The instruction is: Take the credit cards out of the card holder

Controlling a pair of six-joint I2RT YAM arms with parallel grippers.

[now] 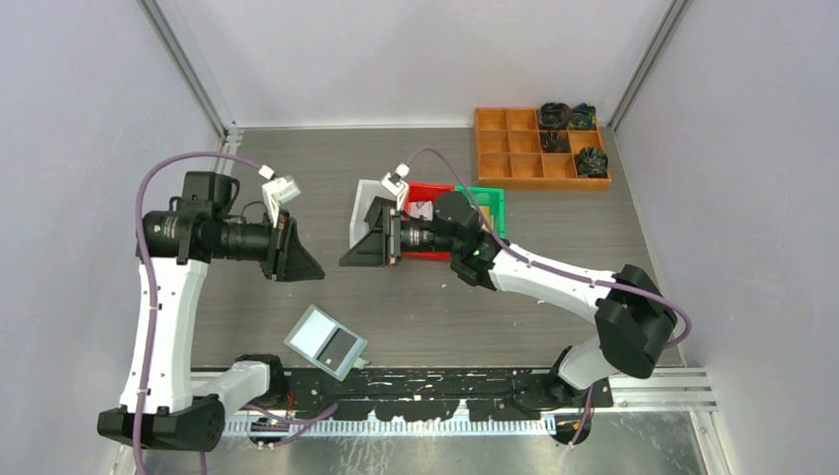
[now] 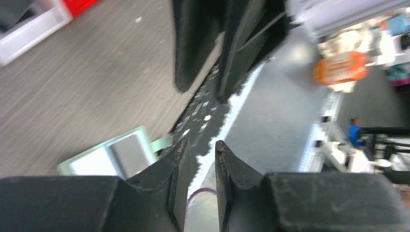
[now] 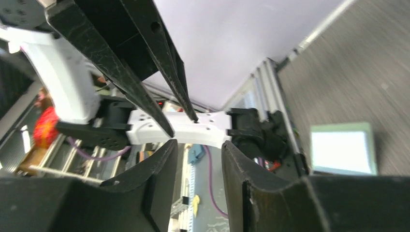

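Observation:
The pale green card holder (image 1: pixel 312 311) lies at an angle on the table near its front edge, left of centre. A white panel, a dark grey one and a small greenish tab show on it. Above and behind it hang both grippers, tips facing each other. My left gripper has a gap between its fingertips and holds nothing. My right gripper is likewise apart, with only background in its gap. In the right wrist view the holder (image 3: pixel 342 149) appears at lower right, partly cut off by a finger. Whether cards are inside cannot be told.
Behind the right gripper stand a white tray (image 1: pixel 360 210), a red bin (image 1: pixel 429 190) and a green bin (image 1: pixel 499 211). An orange compartment box (image 1: pixel 507 142) with dark crumpled items is at the back right. The table's front right side is clear.

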